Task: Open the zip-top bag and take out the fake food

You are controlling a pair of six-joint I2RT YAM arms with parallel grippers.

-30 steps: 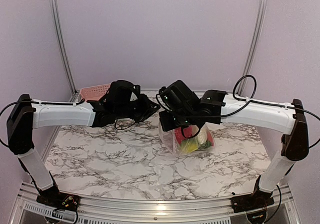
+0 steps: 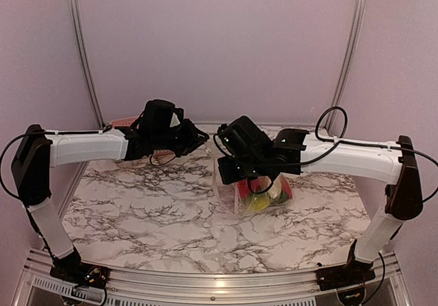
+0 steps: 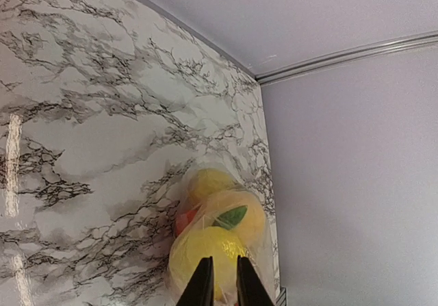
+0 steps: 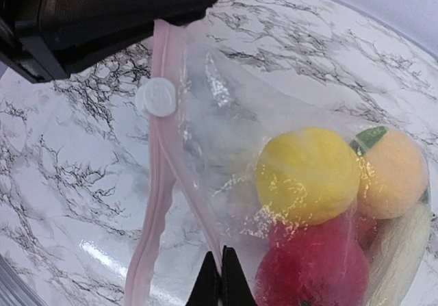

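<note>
The clear zip bag [image 2: 229, 196] stands on the marble table, with pink zip strips along its mouth and a white slider [image 4: 159, 97]. Below the slider the two strips are apart; above it they run together. Inside lie a yellow food piece [image 4: 308, 176], a peach-coloured one [image 4: 391, 172] and a red one [image 4: 313, 265]. My right gripper is shut on one pink strip. In the left wrist view, a gap shows between the fingers of my left gripper. It is near the upper strip end; whether it touches is unclear.
A pink basket [image 2: 124, 122] stands at the back left, largely hidden behind the left arm. Bare marble table [image 2: 150, 224] lies in front and to the left of the bag. Walls enclose the back and sides.
My left gripper has drawn back a little to the left and toward the rear, covering more of the basket. The bag's left edge sits slightly further left. My right arm has barely moved.
</note>
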